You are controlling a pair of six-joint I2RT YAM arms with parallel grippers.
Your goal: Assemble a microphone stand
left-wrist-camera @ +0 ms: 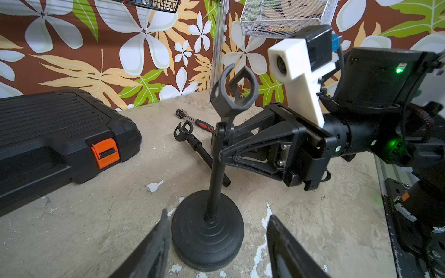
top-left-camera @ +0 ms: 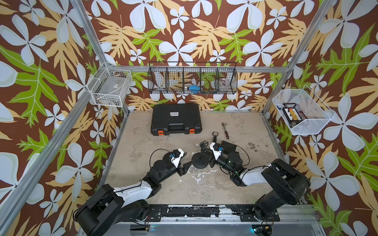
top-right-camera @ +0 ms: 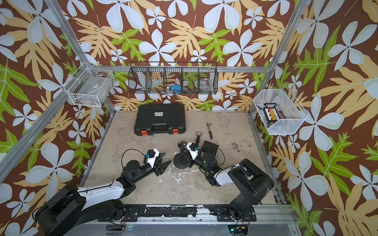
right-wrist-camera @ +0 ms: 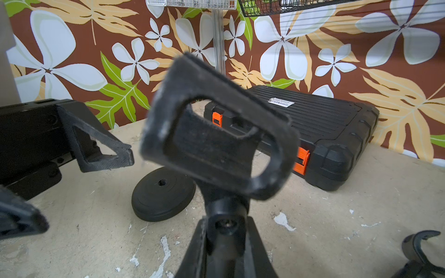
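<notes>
A black microphone stand rises from its round base, with the pole upright in the base and a clip holder on top. Just below that holder, my right gripper is shut on the pole. My left gripper is open left of the base, its fingers apart with nothing held between them. A second clip on a dark rod lies on the table behind the stand.
A black case with orange latches sits at the back of the table. Near it lies a ratchet wrench, and a dark flat object is behind the right gripper. The front middle of the table is free.
</notes>
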